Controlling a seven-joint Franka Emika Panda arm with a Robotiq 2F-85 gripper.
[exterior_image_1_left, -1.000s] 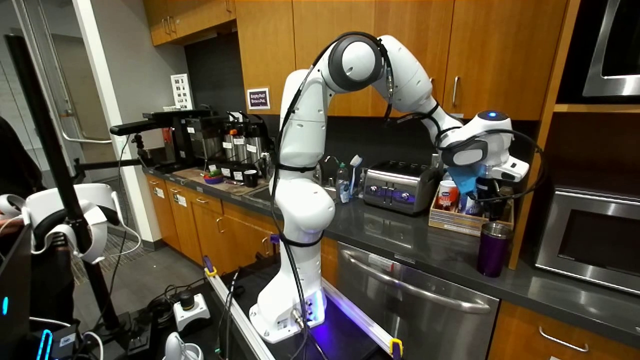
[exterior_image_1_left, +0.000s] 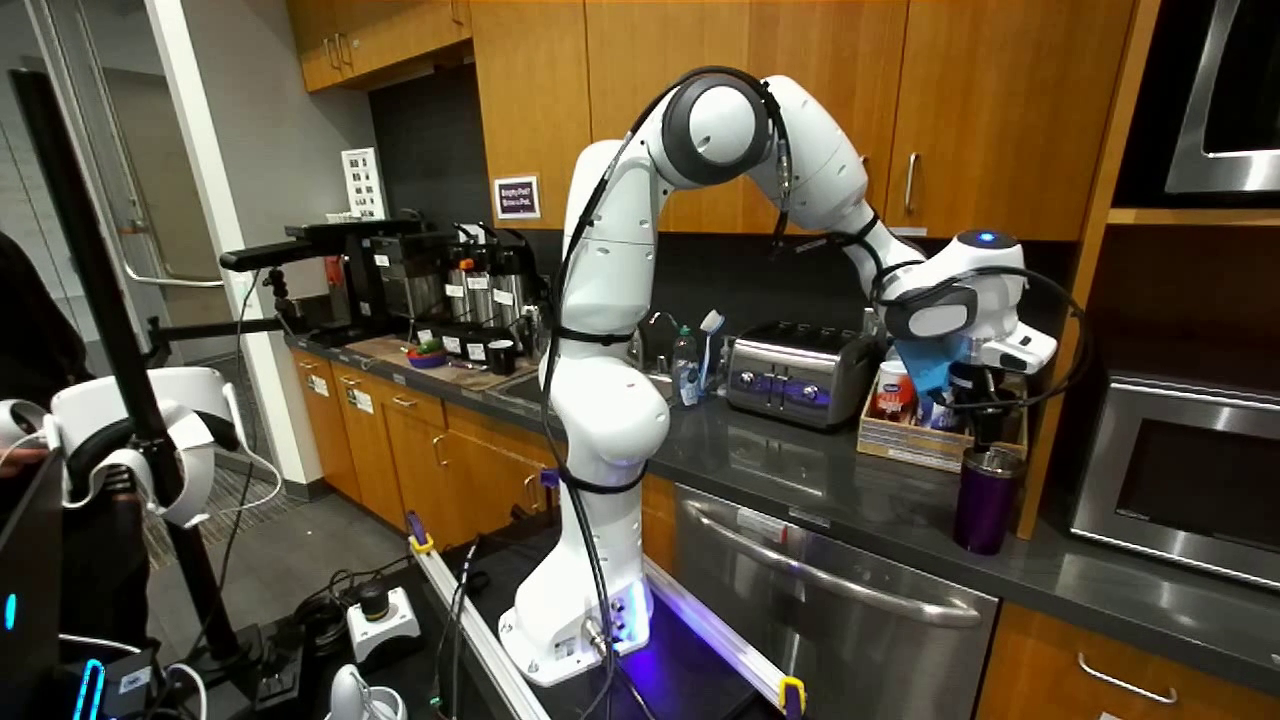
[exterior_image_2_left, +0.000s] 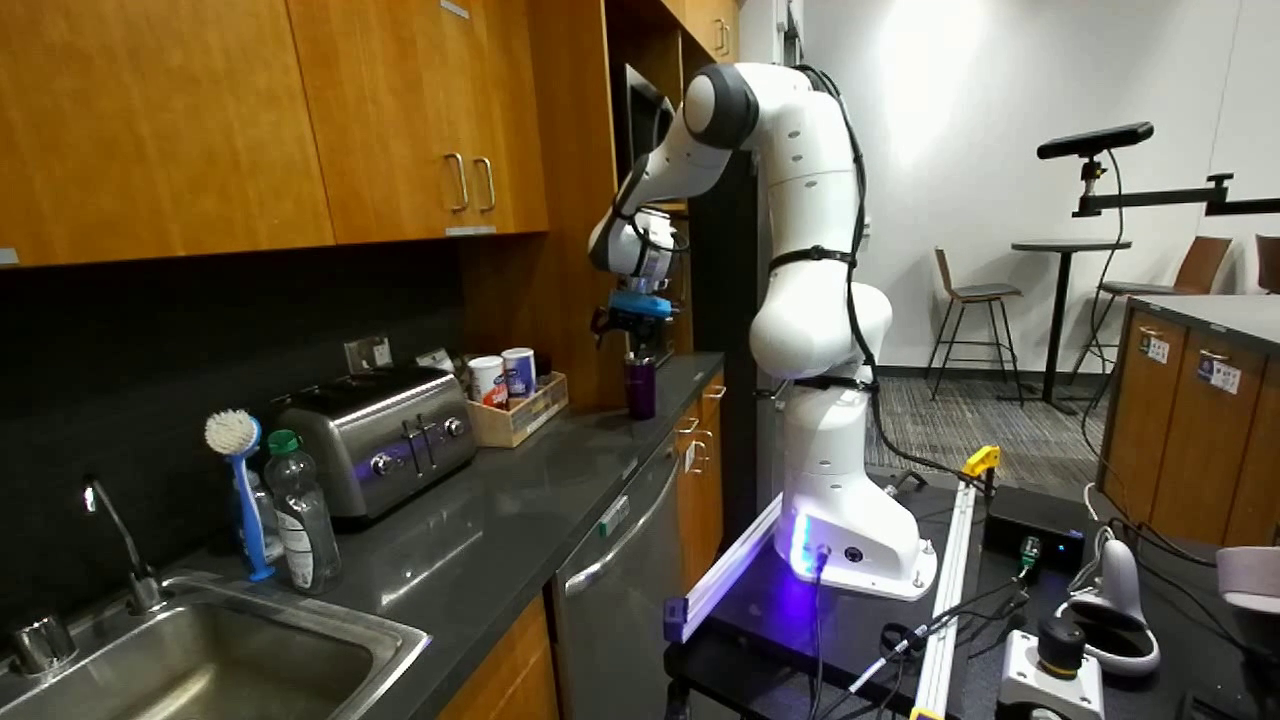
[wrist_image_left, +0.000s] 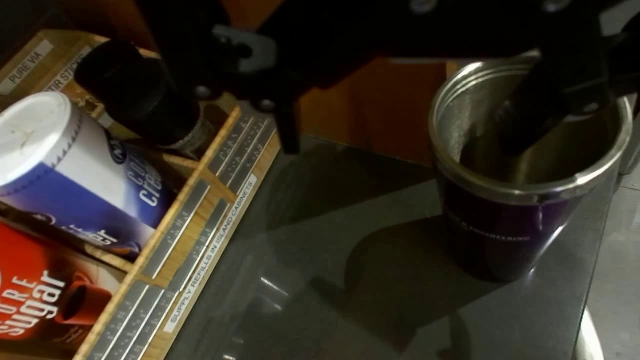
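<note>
A purple tumbler with a steel rim (wrist_image_left: 501, 231) stands upright and uncovered on the dark counter, at right in the wrist view. My gripper is open, its fingers wide apart with the tumbler's near rim, counter and cabinet visible between them. One finger (wrist_image_left: 528, 117) overlaps the tumbler's mouth; its tip seems at or just inside the rim, though the depth is hard to judge. The other finger (wrist_image_left: 289, 129) hangs outside, on the side towards the wooden box. From exterior view 1 the gripper sits directly above the tumbler (exterior_image_1_left: 987, 504).
Beside the tumbler is a wooden organizer box (wrist_image_left: 201, 240) holding a creamer canister (wrist_image_left: 78, 162), a red sugar canister (wrist_image_left: 42, 288) and a black-topped container (wrist_image_left: 141, 90). A toaster (exterior_image_1_left: 792, 374) stands farther along. The counter's front edge runs close by the tumbler.
The arm's end has come down slightly, bringing my gripper closer to the tumbler's rim. The tumbler stays in the same spot.
</note>
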